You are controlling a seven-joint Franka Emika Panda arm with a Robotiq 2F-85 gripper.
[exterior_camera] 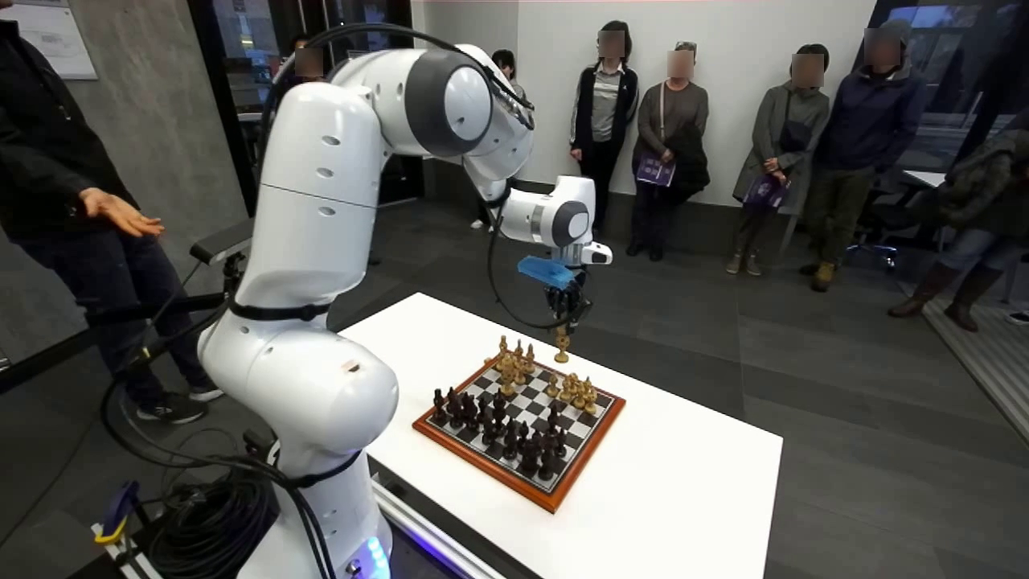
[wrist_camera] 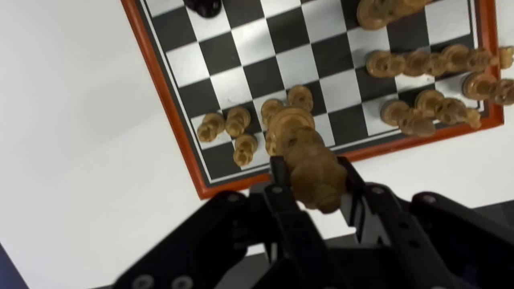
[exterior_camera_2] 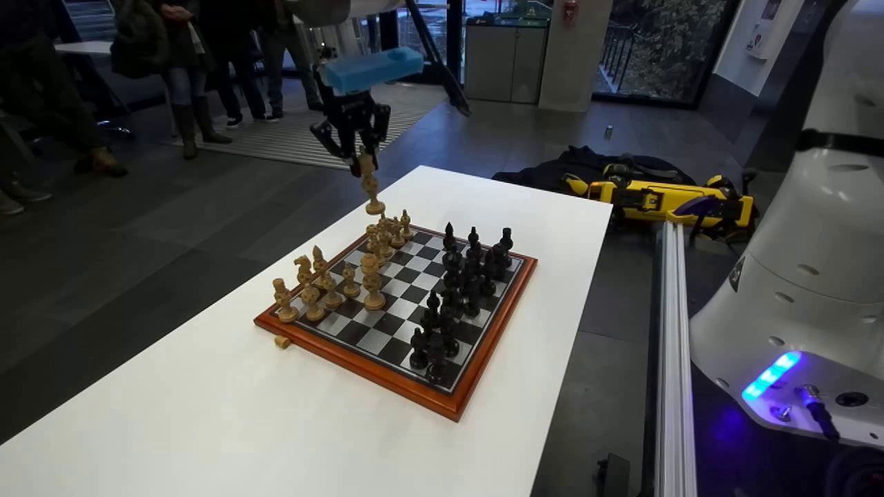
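Observation:
A carved light-wood chess piece (exterior_camera_2: 372, 189) hangs upright with my gripper (exterior_camera_2: 361, 162) shut on its upper part. Seen in the wrist view, the held piece (wrist_camera: 313, 168) lies between the two black fingers, its base pointing toward the board. In exterior view 1 the piece (exterior_camera: 561, 347) is in the air near the board's far edge. The chessboard (exterior_camera_2: 356, 352) has a red-brown wooden frame and black and silver squares. Light pieces (exterior_camera_2: 373, 286) stand in groups along one side. Dark pieces (exterior_camera_2: 470, 290) stand along the opposite side.
A small light-wood bit (exterior_camera_2: 282, 341) lies on the white table (exterior_camera_2: 166, 406) beside the board frame. Much of the table around the board is bare. Several people stand back from the table, and one is nearer at the left in exterior view 1.

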